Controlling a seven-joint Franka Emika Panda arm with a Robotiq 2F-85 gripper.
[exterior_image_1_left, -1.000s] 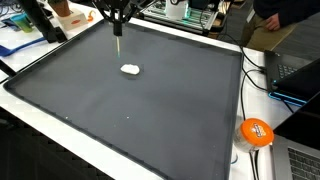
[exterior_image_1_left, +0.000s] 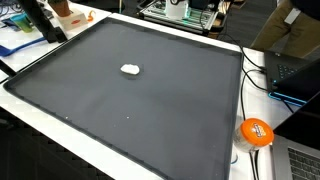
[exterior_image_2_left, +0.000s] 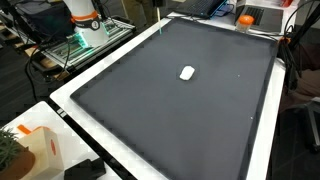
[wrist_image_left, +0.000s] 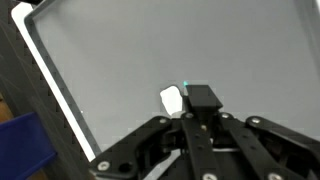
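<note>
A small white rounded object (exterior_image_2_left: 187, 73) lies on the dark grey board (exterior_image_2_left: 150, 110), well in from the edges; exterior view 1 shows the same white object (exterior_image_1_left: 130, 69) towards the board's far side. At the top edge of exterior view 2, my gripper (exterior_image_2_left: 158, 4) is mostly cut off, with a thin pale stick (exterior_image_2_left: 159, 20) hanging beneath it. The wrist view has the shut gripper over the board, a teal tip (wrist_image_left: 185, 83) of the thin stick showing beside its fingers, and the white object (wrist_image_left: 171, 99) to their left. The gripper is outside exterior view 1.
An orange-topped cup (exterior_image_1_left: 254, 133) stands beside the board near a laptop (exterior_image_1_left: 297, 160). Cables run along that side. Boxes and other items (exterior_image_1_left: 66, 15) sit beyond the far left corner. Most of the board is bare.
My gripper and its thin stick, earlier above the board behind the white object, have left exterior view 1, apparently upward. The white object has not moved.
</note>
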